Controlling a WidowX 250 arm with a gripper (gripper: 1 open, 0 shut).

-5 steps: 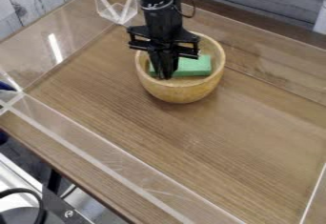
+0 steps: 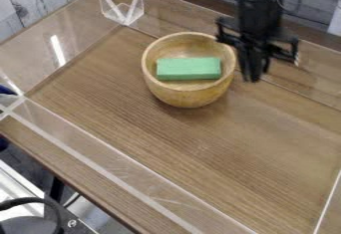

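A wooden bowl sits on the wooden table, holding a green block. The dark robot arm reaches down from the top right to just right of and behind the bowl. Its gripper is blurred at the bowl's right rim, apart from the green block; it looks shut, with nothing seen between its fingers.
A clear plastic holder stands at the back left. The front and right of the table are bare. A black cable lies at the bottom left corner.
The arm has moved right, from over the bowl to beside it. The green block remains in the bowl, in the same place, and the bowl has not moved either.
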